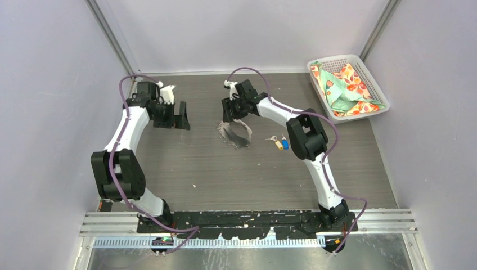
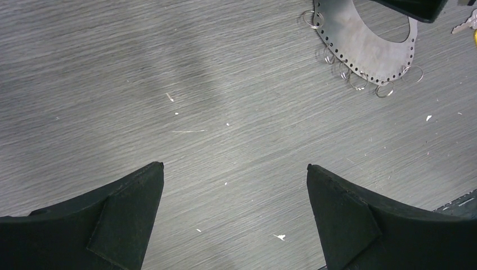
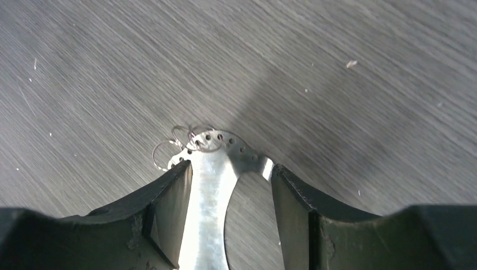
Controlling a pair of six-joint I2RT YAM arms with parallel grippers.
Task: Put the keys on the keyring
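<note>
The keyring, a crescent-shaped metal plate with holes and several small wire rings along its edge, lies flat mid-table. Over its far end is my right gripper, fingers part open with a clear gap. Below that gap, part of the plate and its rings show; whether the fingers touch it, I cannot tell. Two keys lie right of the plate, one with a yellow tag, one with a blue tag. Off to the left, my left gripper is wide open above bare table.
A white basket holding patterned cloths stands at the far right corner. Walls enclose the table on the left, right and back. Apart from small light scraps, the front of the table is clear.
</note>
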